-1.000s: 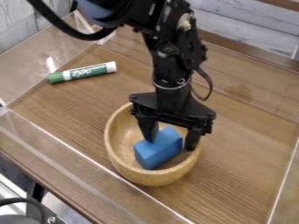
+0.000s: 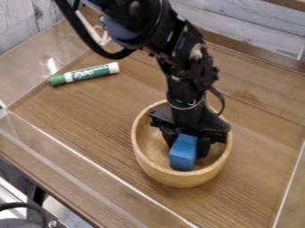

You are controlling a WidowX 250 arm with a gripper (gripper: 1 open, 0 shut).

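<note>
A light wooden bowl (image 2: 160,166) sits on the wooden table. Inside it is a blue block (image 2: 184,153), now partly hidden by my black gripper (image 2: 195,139), which reaches down into the bowl's back half around the block's upper part. The dark fingers overlap each other and the block, so whether they are closed on it is unclear.
A green and white marker (image 2: 84,74) lies at the back left of the table (image 2: 84,125). Clear table surrounds the bowl on the left and right. Pale walls and raised edges border the surface.
My gripper has moved down and right into the bowl. The bowl has shifted to the right, and the blue block now appears more upright and further right, more covered by the gripper.
</note>
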